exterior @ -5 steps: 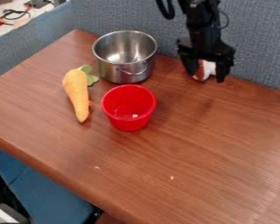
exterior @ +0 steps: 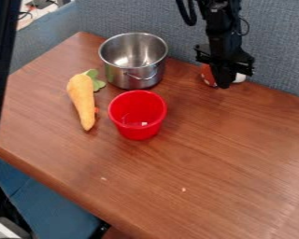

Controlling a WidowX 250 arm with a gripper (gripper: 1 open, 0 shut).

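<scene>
The black gripper (exterior: 224, 73) is low at the back right of the table, directly over a small red-and-white object (exterior: 207, 74), which it largely hides. Whether its fingers are shut, or touch or hold that object, is hard to tell. A steel pot (exterior: 134, 58) stands to the left of the gripper. A red cup (exterior: 137, 114) stands in front of the pot, and an orange plush carrot (exterior: 82, 99) with green leaves lies to the left of the cup.
The wooden table (exterior: 190, 177) is clear across its front and right. A grey padded wall (exterior: 275, 56) runs along the back edge, just behind the gripper. A dark vertical shape borders the view at the upper left.
Since about a second ago the gripper has moved down over the red-and-white object, now hiding more of it. The pot, cup and carrot are unchanged.
</scene>
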